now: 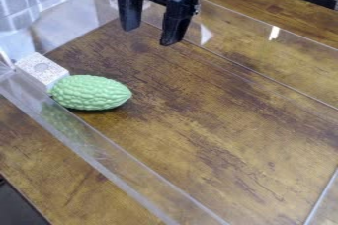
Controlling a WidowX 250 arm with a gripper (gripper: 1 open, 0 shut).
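Note:
My black gripper hangs at the top centre of the camera view, open, with empty space between its two fingers. It is above and behind a green, bumpy oval object, which lies on the wooden floor of the workspace at the left. Next to that object sits a pale speckled block.
Clear plastic walls border the workspace along the left front, the back and the right. A crumpled pale sheet is at the back left. The middle and right of the wooden surface are clear.

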